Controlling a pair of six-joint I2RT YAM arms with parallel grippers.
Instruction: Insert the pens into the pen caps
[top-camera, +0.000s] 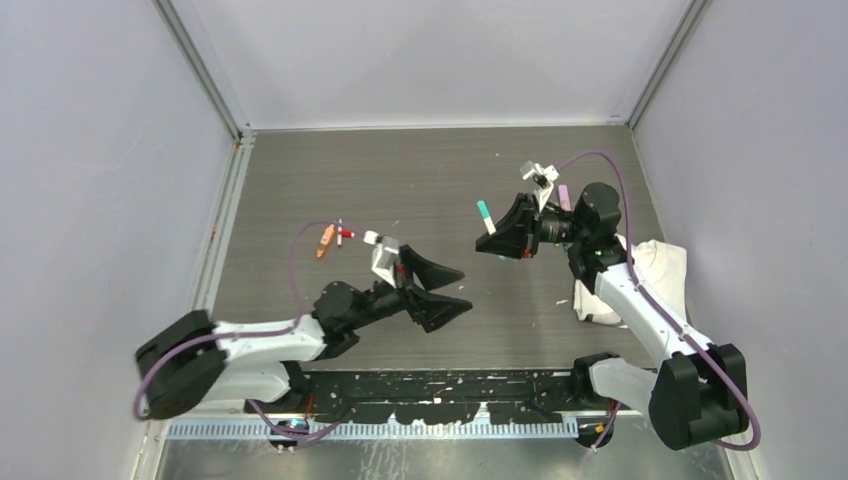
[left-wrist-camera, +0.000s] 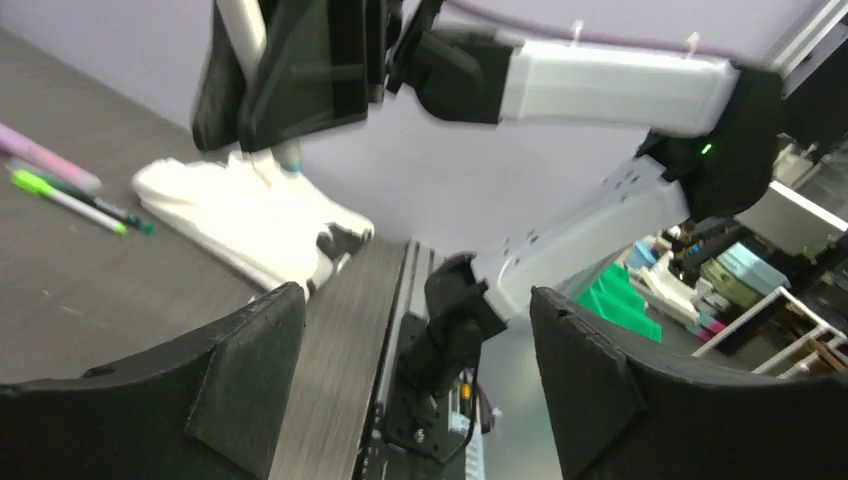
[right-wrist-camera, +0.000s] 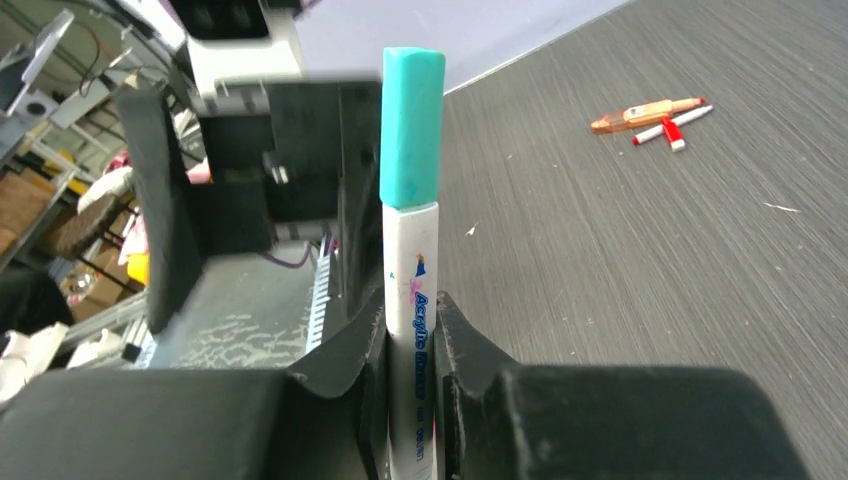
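Note:
In the right wrist view, my right gripper is shut on a white-barrelled pen (right-wrist-camera: 411, 270) with a teal upper end (right-wrist-camera: 412, 130). The top view shows this pen (top-camera: 488, 223) standing out above the right gripper (top-camera: 485, 245), with a bit of teal just below. My left gripper (top-camera: 465, 290) is open and empty, apart from the right one, toward the front. Its fingers (left-wrist-camera: 240, 370) are wide apart in the left wrist view. At the left of the table lie an orange marker (right-wrist-camera: 648, 115), a white pen (right-wrist-camera: 697, 116) and a small red cap (right-wrist-camera: 673, 134).
Right of the table, a pink marker (left-wrist-camera: 50, 158), a lime-green one (left-wrist-camera: 68, 200) and a dark green one (left-wrist-camera: 133, 220) lie near a folded white cloth (top-camera: 660, 270). Walls bound the left, back and right. The table's middle is largely clear.

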